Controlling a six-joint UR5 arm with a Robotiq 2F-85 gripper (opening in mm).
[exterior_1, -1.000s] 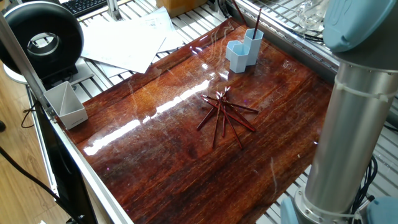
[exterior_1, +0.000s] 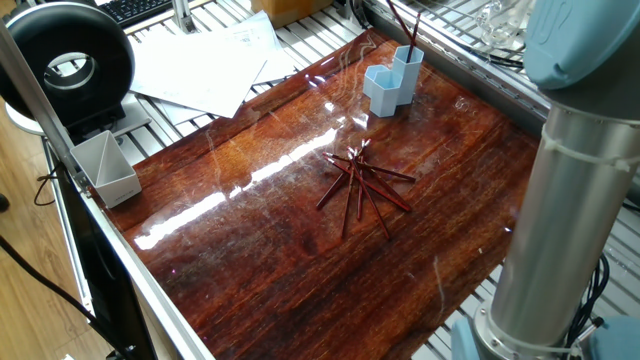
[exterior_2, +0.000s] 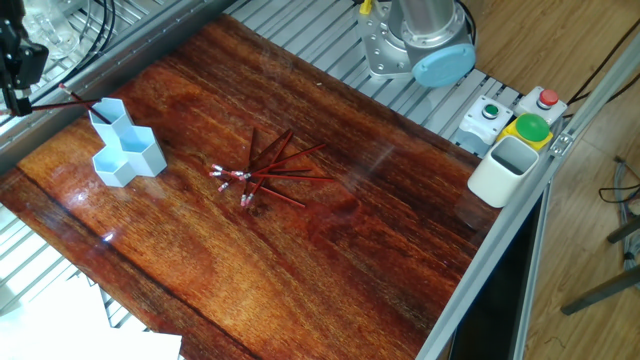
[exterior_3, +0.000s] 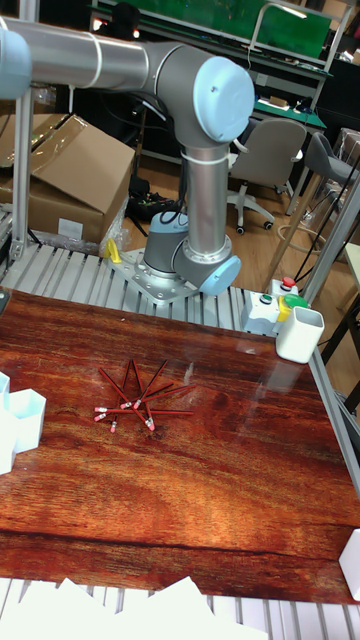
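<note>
At the upper left in exterior view 2, the black gripper (exterior_2: 20, 108) is shut on a dark red pencil (exterior_2: 70, 104), whose free end reaches the light-blue three-cell hexagonal holder (exterior_2: 148, 157). Another pencil (exterior_1: 413, 38) stands leaning in the holder's tall cell. In exterior view 1 the held pencil (exterior_1: 398, 20) slants down behind it, its tip close to that cell's rim; whether it is inside cannot be told. Several more pencils (exterior_2: 285, 172) lie fanned in a crossed pile on the wooden board (exterior_2: 330, 260). The gripper is outside exterior view 1.
A white square cup (exterior_2: 503, 172) stands by the button boxes (exterior_2: 487, 115) at the board's edge. Another white container (exterior_1: 108, 170) sits at the opposite corner. Papers (exterior_1: 200, 70) lie on the slats beside the board. Much of the board is bare.
The held pencil has come lower and further right in exterior view 1, its tip nearing the holder's tall cell. The holder, the pencil in it and the pile look unchanged.
</note>
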